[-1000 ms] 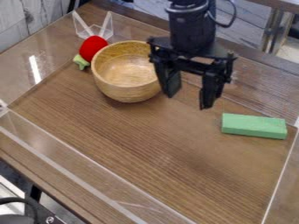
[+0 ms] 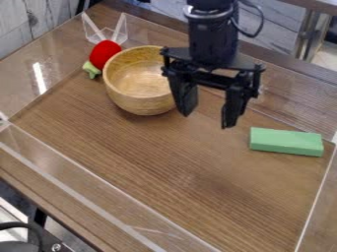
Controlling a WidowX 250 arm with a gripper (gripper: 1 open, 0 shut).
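My black gripper [image 2: 210, 91] hangs over the middle of the wooden table [image 2: 158, 182], open, its fingers spread apart, right of a light wooden bowl [image 2: 132, 84]. A green rectangular block [image 2: 285, 142] lies to the right. A red object [image 2: 104, 55] with a green part sits behind the bowl at the back left.
The front and middle of the table are clear. A wall edge runs along the back left, and cables show at the lower left corner.
The gripper has shifted and turned slightly over the last second. The bowl, red object and green block have not moved.
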